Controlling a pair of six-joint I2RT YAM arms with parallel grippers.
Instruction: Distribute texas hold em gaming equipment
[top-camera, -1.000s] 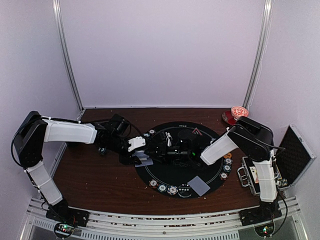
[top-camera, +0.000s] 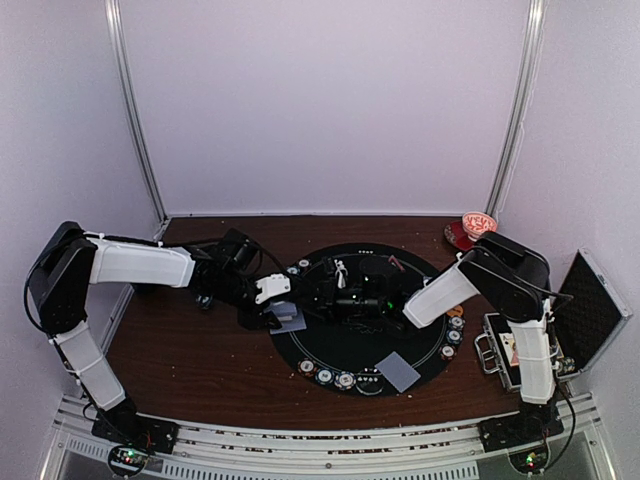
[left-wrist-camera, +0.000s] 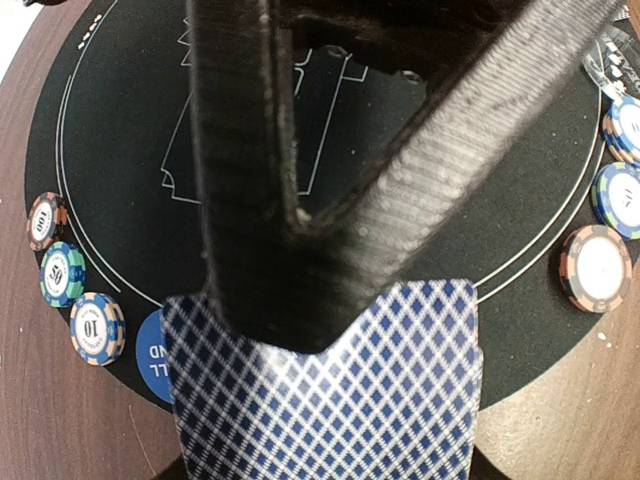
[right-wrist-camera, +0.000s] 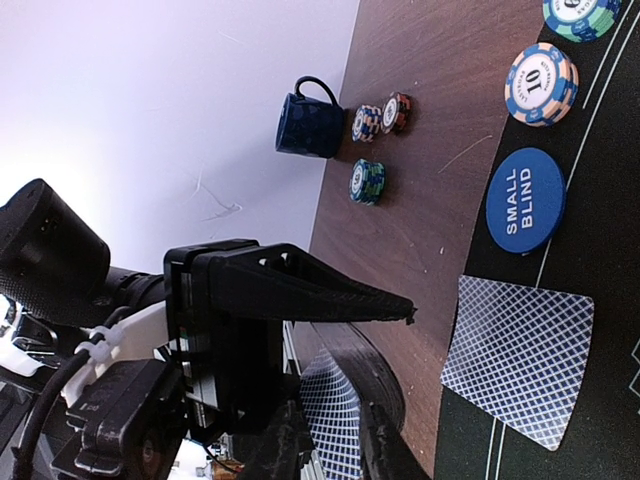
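Observation:
My left gripper (top-camera: 275, 308) is shut on a deck of cards with blue-and-white checked backs (left-wrist-camera: 330, 400). Its dark upper finger lies across the deck in the left wrist view. From the right reaches my right gripper, its tips a little apart at the deck's edge (right-wrist-camera: 332, 405); whether they touch a card is unclear. One checked card (right-wrist-camera: 525, 355) lies face down on the black round mat (top-camera: 340, 365) beneath, near the blue small blind disc (right-wrist-camera: 525, 200). Another card (top-camera: 398, 371) lies face down at the mat's front.
Chip stacks (top-camera: 345, 380) stand around the mat's rim. At the left are a dark blue mug (right-wrist-camera: 310, 125) and a few chips (right-wrist-camera: 367, 182). An open case (top-camera: 505, 350) sits right; a red-patterned bowl (top-camera: 477, 225) stands back right. Front-left table is bare.
Both arms hold nearly the same pose near the mat's left side. The right arm has shifted very slightly to the right; the left has not visibly moved.

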